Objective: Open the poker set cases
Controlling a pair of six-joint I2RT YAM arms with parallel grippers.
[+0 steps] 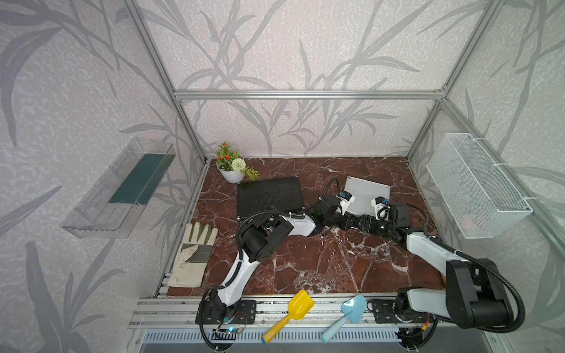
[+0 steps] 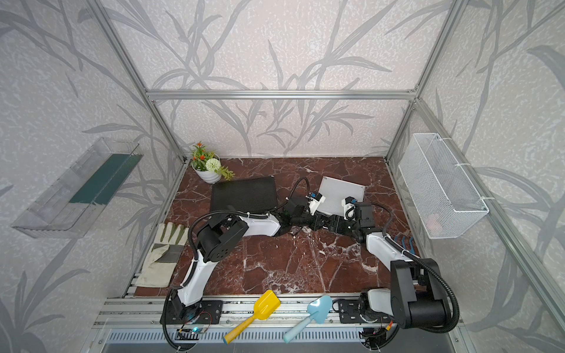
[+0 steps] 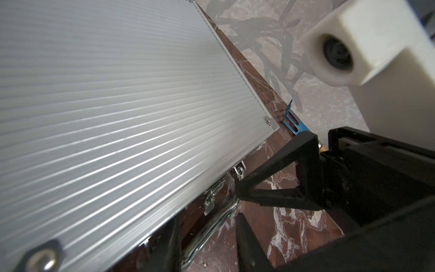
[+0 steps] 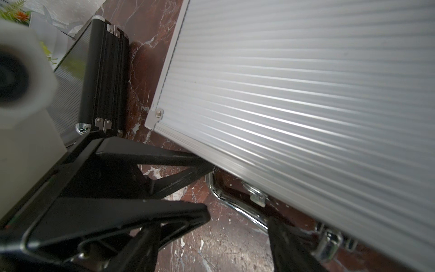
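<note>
A silver ribbed case (image 1: 367,189) lies at the back right with both grippers at its front edge, by the chrome handle (image 4: 240,212) and latches. A black case (image 1: 269,191) lies to its left. My left gripper (image 1: 347,221) is at the silver case's front left; whether something is between its fingers is hard to see. My right gripper (image 1: 369,223) faces it closely from the right, its fingers (image 4: 290,249) apart below the case's front rim beside the handle and a latch (image 4: 328,244).
A potted plant (image 1: 232,170) stands at the back left, work gloves (image 1: 188,259) at the left, a blue tool (image 3: 296,124) on the right. Wire baskets (image 1: 476,182) hang on both walls. Yellow and light-blue shovels (image 1: 300,304) lie along the front rail.
</note>
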